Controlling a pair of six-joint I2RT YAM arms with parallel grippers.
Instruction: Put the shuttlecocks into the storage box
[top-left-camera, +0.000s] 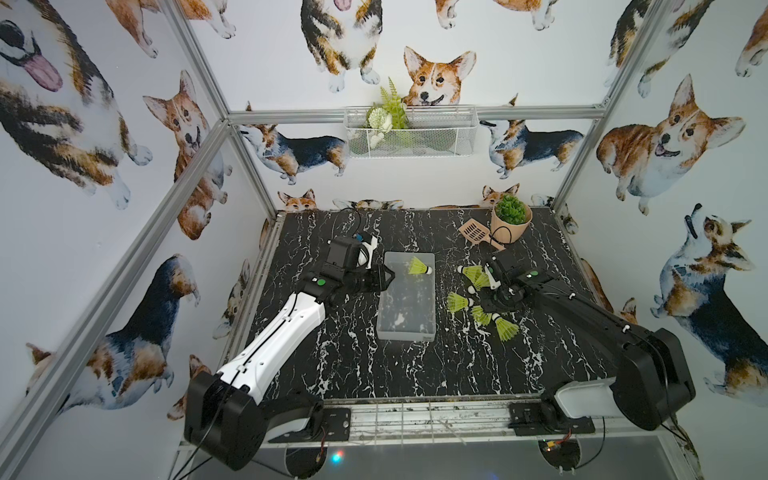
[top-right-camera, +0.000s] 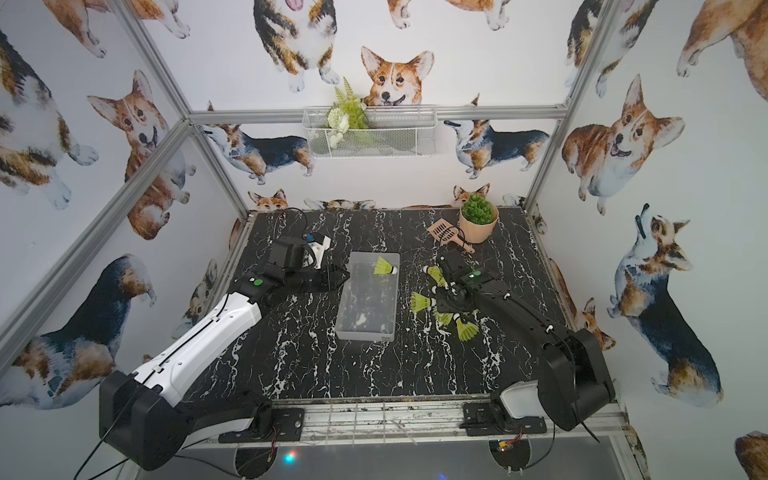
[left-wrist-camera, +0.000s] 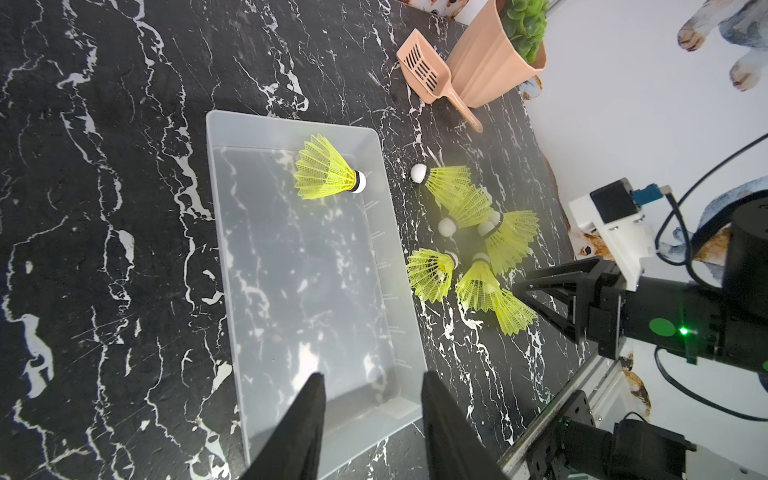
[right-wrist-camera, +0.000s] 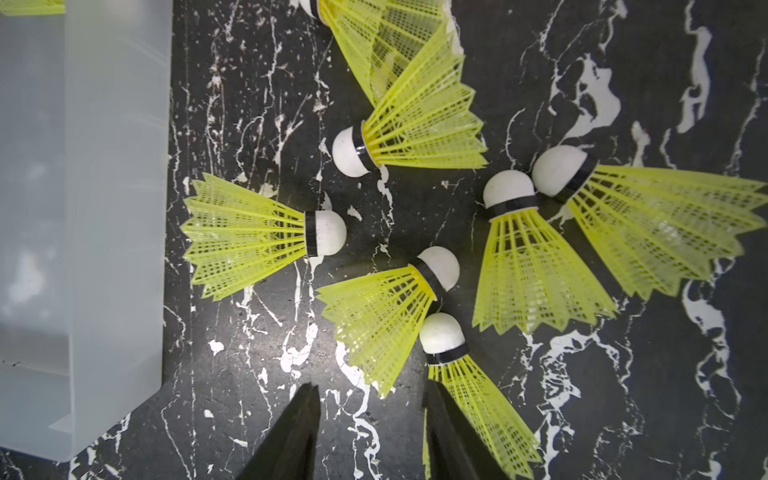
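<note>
Across the clear storage box (left-wrist-camera: 228, 264) a single yellow shuttlecock (left-wrist-camera: 324, 169) lies near its far end. Several more are on the table right of the box: one shuttlecock (right-wrist-camera: 248, 237) nearest it, a shuttlecock (right-wrist-camera: 384, 312) whose cork nearly meets another shuttlecock (right-wrist-camera: 480, 408), and a pair (right-wrist-camera: 540, 272) further right. My right gripper hovers above this cluster, fingers apart, no shuttlecock held; its right finger overlaps the lower shuttlecock in view. At the box's left side my left gripper is open and empty, raised over the box's near part.
A potted plant (top-left-camera: 510, 217) and a tan slotted scoop (top-left-camera: 475, 232) stand at the back right. A wire basket (top-left-camera: 412, 132) hangs on the rear wall. Table left of the box is clear.
</note>
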